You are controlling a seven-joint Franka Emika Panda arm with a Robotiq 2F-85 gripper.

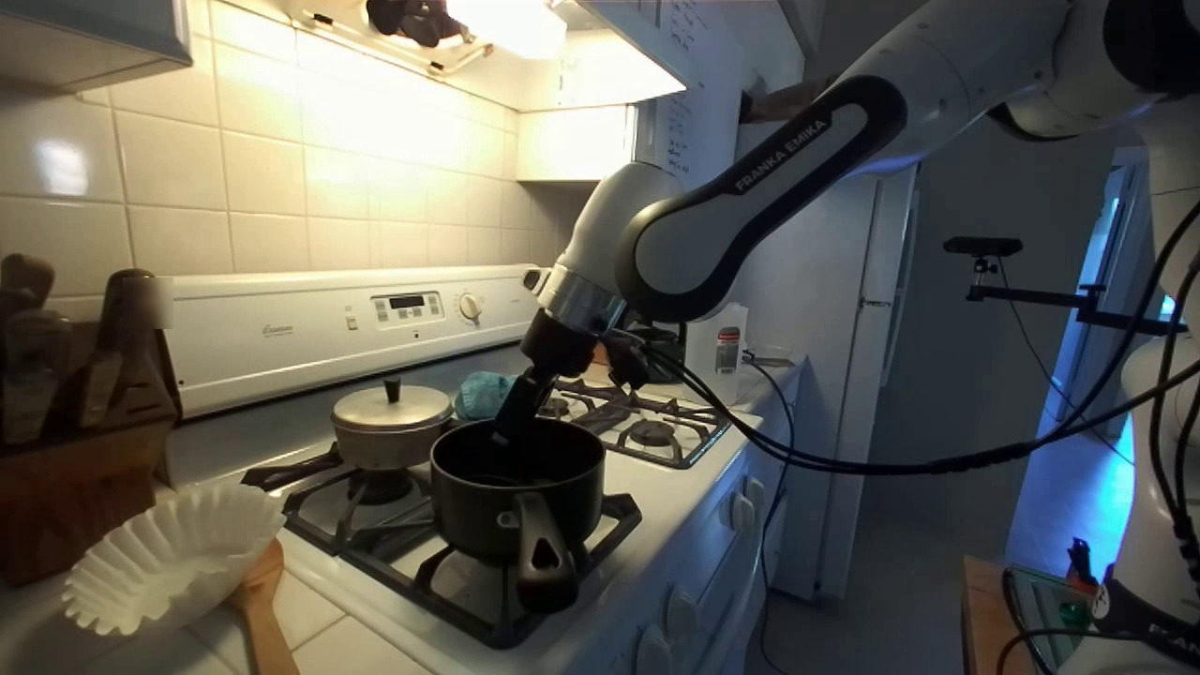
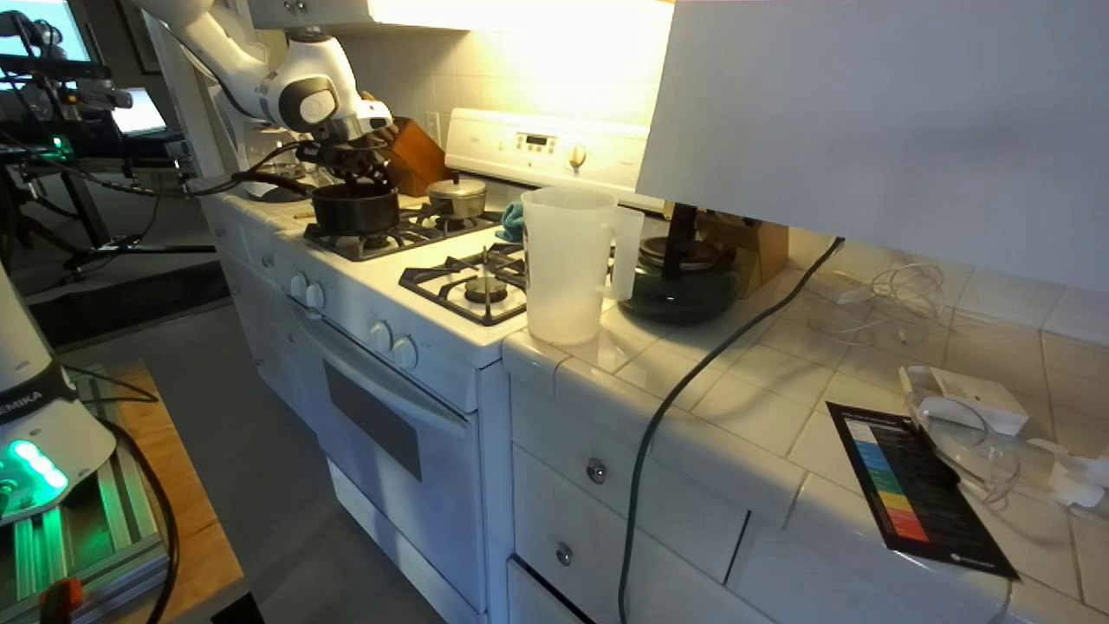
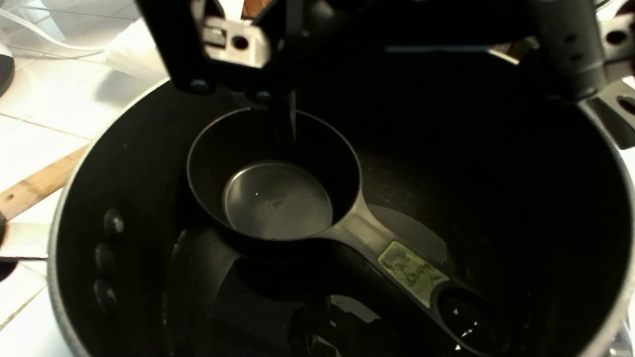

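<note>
A dark pot (image 1: 484, 502) stands on the stove's front burner, its handle pointing toward the camera. In the wrist view, a round measuring cup (image 3: 277, 202) with a labelled handle (image 3: 413, 272) is inside the pot. My gripper (image 1: 502, 437) reaches down into the pot. In the wrist view a dark finger (image 3: 285, 122) overlaps the cup's far rim, its tip appearing inside the cup. The dark interior hides the other fingertip, so I cannot tell whether the gripper is open or shut or whether the rim is gripped.
A lidded silver pot (image 1: 390, 426) sits behind on the stove, near a teal cloth (image 1: 486, 396). A white fluted coffee filter (image 1: 174, 551) and a wooden utensil (image 1: 261, 613) lie on the left counter. A translucent pitcher (image 2: 567, 265) stands on the counter beyond the stove.
</note>
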